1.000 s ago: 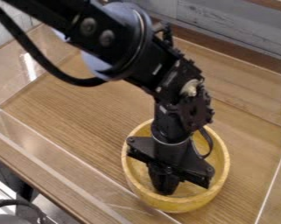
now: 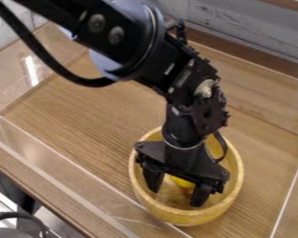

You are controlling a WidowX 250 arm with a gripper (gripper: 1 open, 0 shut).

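Observation:
A yellow bowl (image 2: 188,213) sits on the wooden surface at the lower right. My black gripper (image 2: 178,181) reaches down from above into it, open, its fingers inside the rim. A small bright yellow object (image 2: 182,183) shows between the fingers, partly hidden by them; whether they touch it I cannot tell.
The wooden surface (image 2: 77,125) is clear to the left and at the right of the bowl. A black cable loops at the upper left, and another dark cable lies at the lower left corner.
The gripper has lifted a little within the bowl, and more of the bright yellow object shows between its fingers now.

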